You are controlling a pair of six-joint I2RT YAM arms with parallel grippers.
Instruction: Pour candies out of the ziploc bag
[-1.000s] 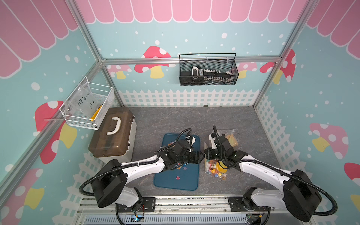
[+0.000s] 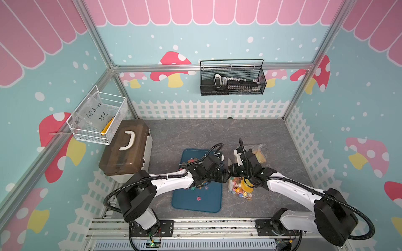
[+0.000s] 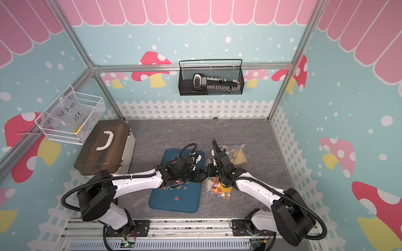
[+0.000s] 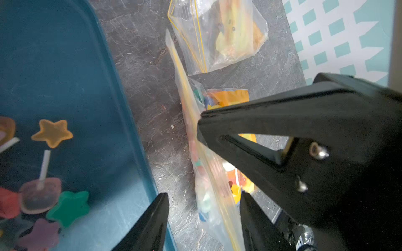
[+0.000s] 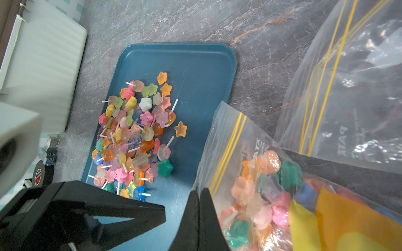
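Observation:
The clear ziploc bag (image 5: pixel 261 184), full of coloured candies, stands right of the blue tray (image 5: pixel 201 83) with its yellow-striped mouth raised. My right gripper is shut on the thin edge of that mouth. My left gripper is open at the tray's right rim; in its wrist view the other end of the bag's upper edge (image 4: pixel 211 169) runs down between its parted fingers. Whether those fingers touch the plastic, I cannot tell. Many loose candies (image 5: pixel 134 138) lie on the tray, partly hidden by the left arm in the top views.
A second ziploc bag (image 2: pixel 260 154) with something yellow lies behind the right gripper. A brown-lidded box (image 2: pixel 121 146) stands left of the tray. The two grippers are very close together. Grey table (image 2: pixel 188 131) is clear at the back.
Over the last second my left arm has shifted slightly right and back, towards the bag's mouth. Its motion over the last second is small. The right arm has barely moved.

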